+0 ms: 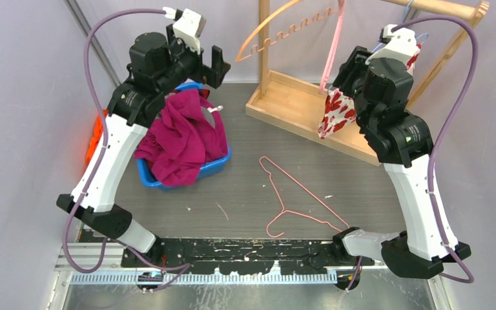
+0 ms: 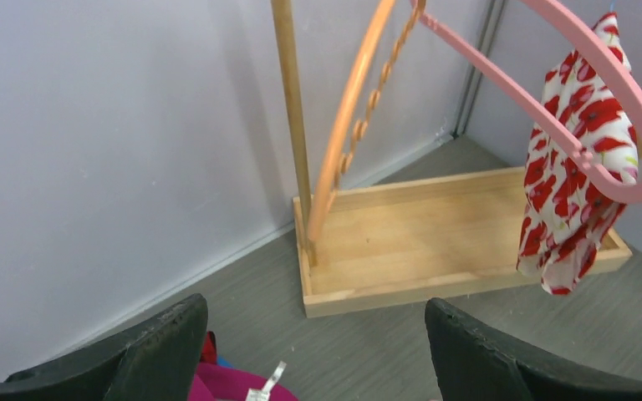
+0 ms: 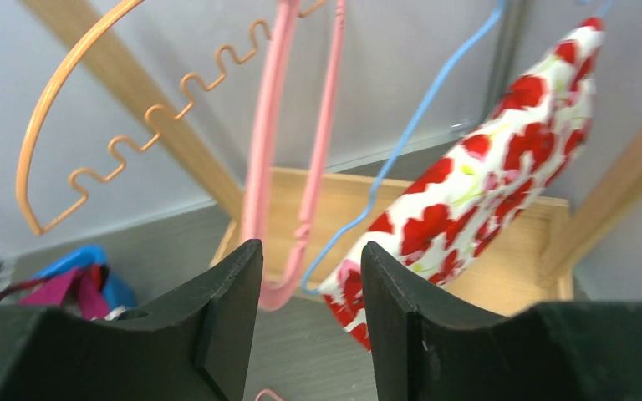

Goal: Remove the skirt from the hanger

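The white skirt with red flowers (image 3: 456,213) hangs from a blue hanger (image 3: 422,104) on the wooden rack. In the right wrist view its lower end shows beyond the fingertips of my right gripper, which stands open with nothing held. The top view has this gripper over the front of the rack, hiding part of the skirt (image 1: 337,115). My left gripper is open and empty, above the far right of the laundry basket. From its wrist view the skirt (image 2: 581,159) appears at the right, partly behind a pink hanger (image 2: 589,92).
An orange hanger (image 1: 258,32) and a pink hanger (image 3: 267,159) hang left of the skirt. A blue basket (image 1: 216,166) of magenta cloth (image 1: 184,139) stands at left. On the floor lies another pink hanger (image 1: 283,210); the floor around it is clear.
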